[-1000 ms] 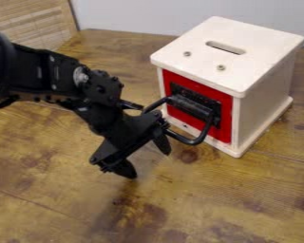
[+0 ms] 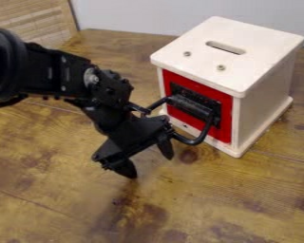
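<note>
My black gripper (image 2: 144, 158) points down just above the wooden table, left of and in front of a white box (image 2: 262, 95) with a red front panel (image 2: 180, 87). A black handle (image 2: 208, 128) on a black plate projects from that panel toward the gripper's side, reaching close behind its body. The fingertips are dark and partly merged in view; whether they are open or shut is hard to make out. I see nothing clearly held between them.
The wooden table (image 2: 231, 209) is bare in front and to the right. A pale board (image 2: 28, 19) stands at the back left.
The arm and gripper have shifted very slightly; the box stands as before.
</note>
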